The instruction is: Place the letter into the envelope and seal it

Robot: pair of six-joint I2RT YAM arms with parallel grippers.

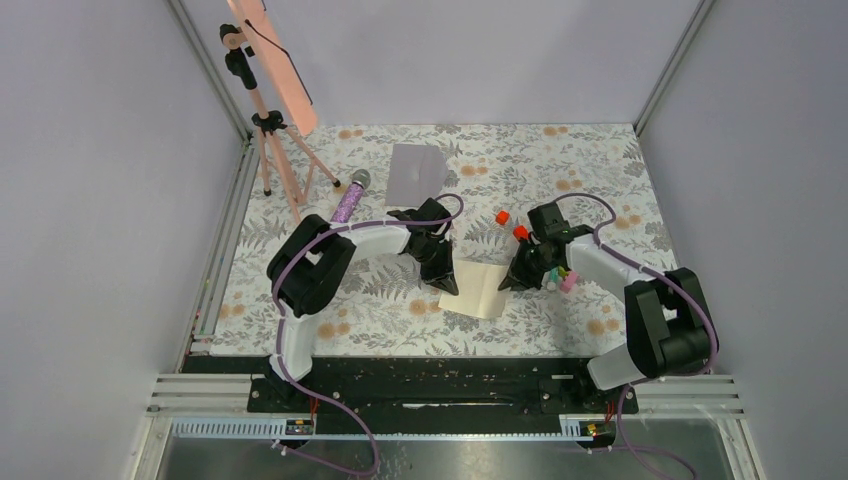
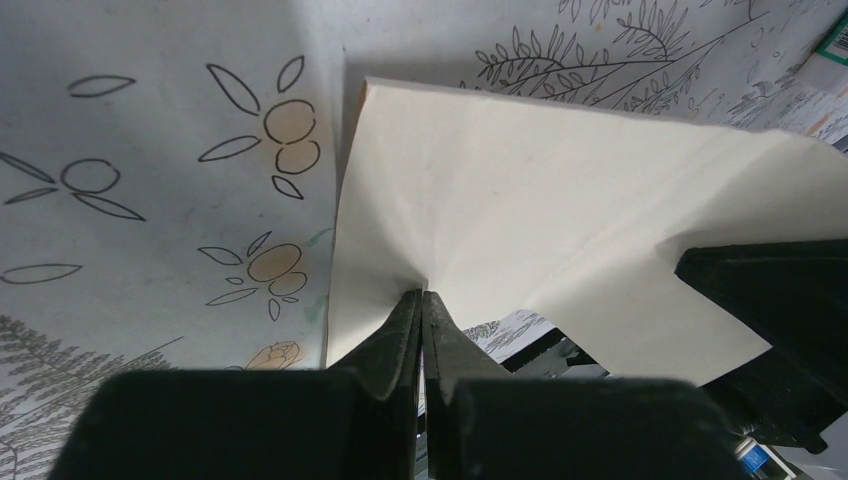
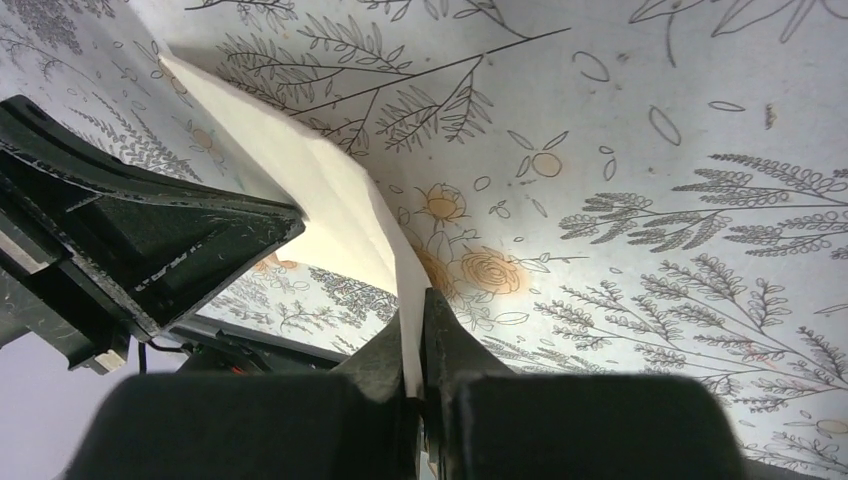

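A cream paper piece with a fold line spans the space between my two grippers near the front of the table. I cannot tell whether it is the letter or the envelope. My left gripper is shut on its near edge, which bends up into the fingertips. In the right wrist view the paper rises in a bowed strip into my right gripper, which is shut with the paper's edge between its fingers. A flat grey paper piece, perhaps the envelope, lies apart at the back.
Left of the grey piece rests a purple microphone, with a pink tripod beside it. Red blocks lie behind my right gripper, and a pink item sits beside it. The back right of the table is clear.
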